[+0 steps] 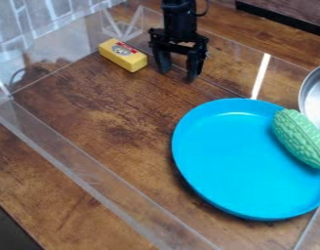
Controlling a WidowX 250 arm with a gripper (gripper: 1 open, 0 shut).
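Observation:
The black robot gripper (pixel 179 57) is at the top centre of the camera view, over the wooden table, its fingers pointing down; whether they are open or shut is hard to make out. Just left of it lies a yellow box (pixel 124 56) with a printed label. A blue plate (pixel 228 161) fills the lower right, with a green bitter melon (pixel 300 139) lying on its right side.
A metal pan (pixel 315 98) sits at the right edge, partly out of view. Clear acrylic walls border the wooden table (pixel 98 137). The left and middle of the table are otherwise bare.

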